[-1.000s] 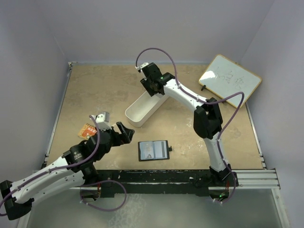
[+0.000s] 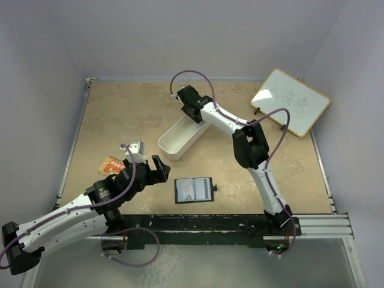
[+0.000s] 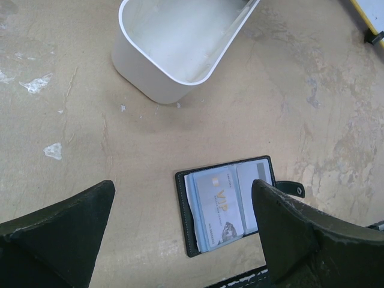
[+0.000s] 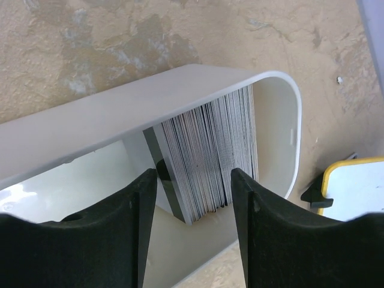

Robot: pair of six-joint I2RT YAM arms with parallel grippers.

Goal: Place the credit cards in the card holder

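The card holder point(image 2: 194, 190) lies spread out near the table's front edge, black with clear sleeves. In the left wrist view, a pale card marked VIP point(image 3: 219, 207) shows in one of its sleeves. Many thin cards point(image 4: 207, 156) stand packed on edge at one end of the white bin point(image 2: 174, 144). Over that end is my right gripper, its fingers apart in front of the row; whether they touch any card I cannot tell. My left gripper hangs open and empty, left of the holder.
An orange piece point(image 2: 112, 165) lies at the left, partly behind the left arm. A whiteboard point(image 2: 291, 99) stands at the back right. Bare table surrounds the holder on its right side.
Over the last second the right gripper has come lower over the bin's far end. My left arm shifted slightly to the right. Bin and holder have not moved.
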